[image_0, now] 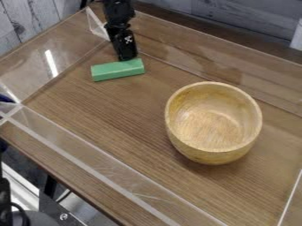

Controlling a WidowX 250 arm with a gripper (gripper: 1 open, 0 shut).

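My black gripper [122,47] reaches down from the top of the view, just behind a flat green block [118,70] lying on the wooden table. Its fingertips are small and dark, at or very near the block's back edge; whether they touch it cannot be told. Nothing is seen held between them. A large round beige bowl [213,124] stands on the right.
The wooden table [94,141] is mostly bare to the front and left. A raised edge runs along the back right, and dark objects show at the lower left corner.
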